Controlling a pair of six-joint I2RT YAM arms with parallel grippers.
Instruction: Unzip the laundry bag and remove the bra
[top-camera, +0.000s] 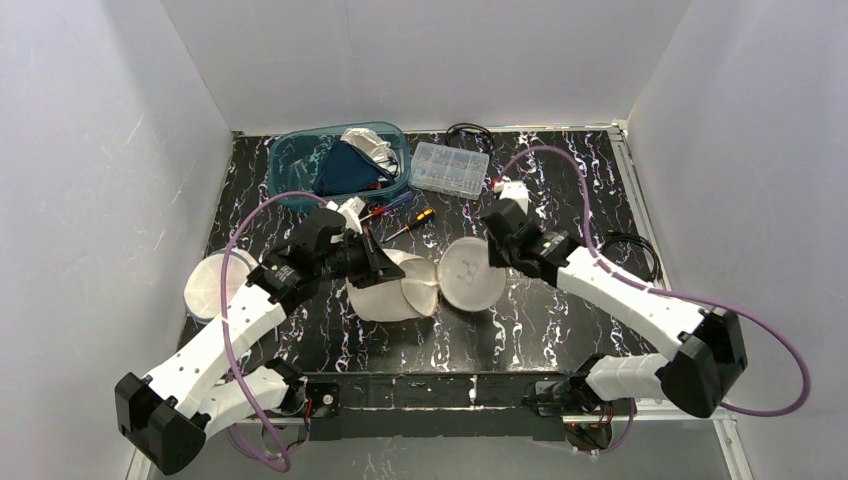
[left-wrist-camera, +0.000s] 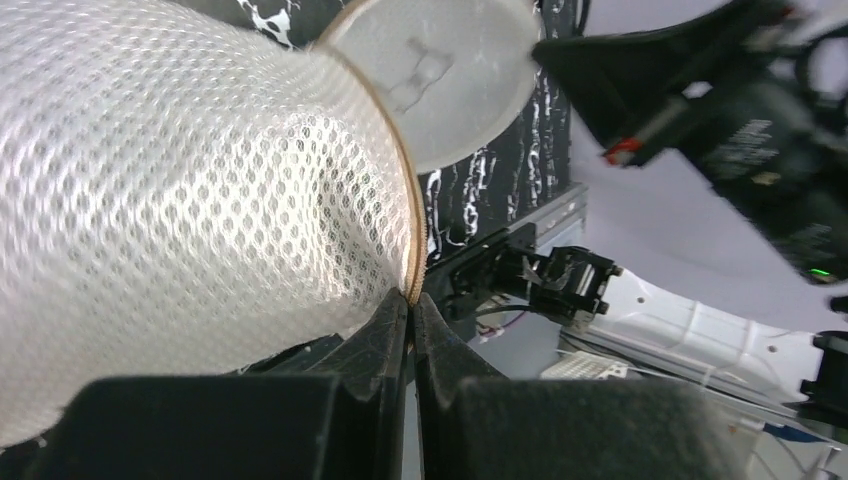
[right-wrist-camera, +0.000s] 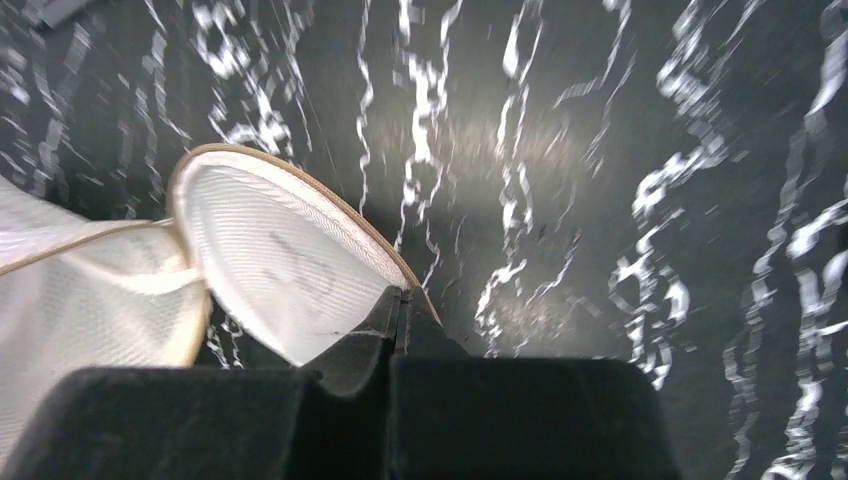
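Observation:
The laundry bag is white mesh with a tan edge, and it lies unzipped, its round lid (top-camera: 472, 274) folded out to the right of the body (top-camera: 378, 303). My left gripper is shut on the tan rim of the bag's body (left-wrist-camera: 200, 190). On the other side, my right gripper is shut on the edge of the lid (right-wrist-camera: 280, 260), its tips at the binding. From above, the left gripper (top-camera: 401, 277) covers part of the bag's opening. No bra can be made out; the inside of the bag's body is mostly hidden.
At the back stand a teal bin (top-camera: 290, 150) with dark and white cloth and a clear compartment box (top-camera: 450, 170). Screwdrivers (top-camera: 410, 226) lie behind the bag. A round white item (top-camera: 215, 288) sits at the left. The table's right side is mostly clear.

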